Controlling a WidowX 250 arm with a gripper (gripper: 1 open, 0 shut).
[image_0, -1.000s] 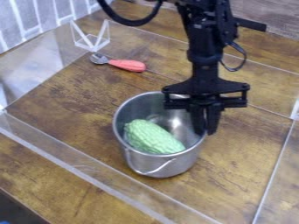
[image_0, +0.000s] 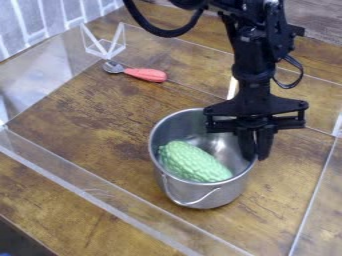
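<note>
A steel pot (image_0: 221, 193) with a wire handle stands on the wooden table, holding a pale green bumpy vegetable (image_0: 194, 163), like a corn cob or bitter melon, lying on its side. My black gripper (image_0: 254, 138) is lowered at the pot's right rear rim, its lower part partly inside the opening; whether its fingers are shut on the rim or apart is unclear.
A red-handled utensil (image_0: 144, 74) lies at the back left, near a white wire object (image_0: 104, 42). Clear plastic edges run along the left and right. The left and front of the table are open.
Over the last second the pot, with the vegetable in it, has moved right along with my gripper.
</note>
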